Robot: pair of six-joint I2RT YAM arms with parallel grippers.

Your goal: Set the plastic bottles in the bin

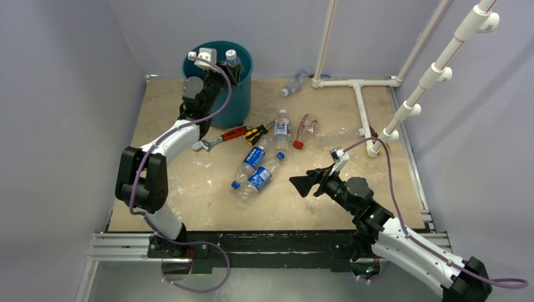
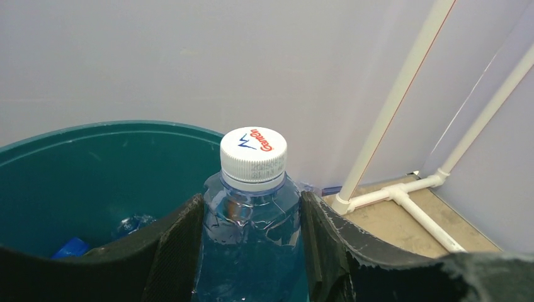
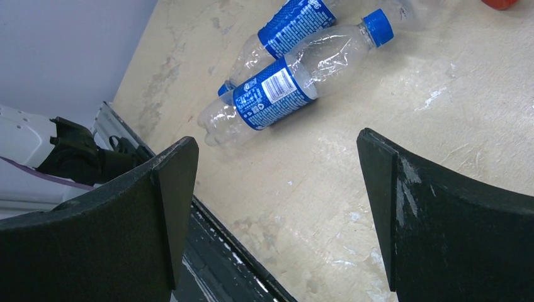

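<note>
The teal bin (image 1: 233,100) stands at the back left. My left gripper is shut on a clear bottle with a white cap (image 2: 252,154), held upright at the bin's rim; more bottles show inside. On the table lie two blue-label bottles (image 1: 259,178), a labelled bottle (image 1: 282,132), a red-capped bottle (image 1: 305,130), a clear bottle (image 1: 334,138) and a small bottle (image 1: 293,85) at the back. My right gripper stands open above the bare front table, empty, near the blue-label bottles.
A wrench (image 1: 214,140) and yellow-handled tools (image 1: 255,133) lie before the bin. White pipe frames (image 1: 360,104) stand at the back and right. The front of the table is mostly clear.
</note>
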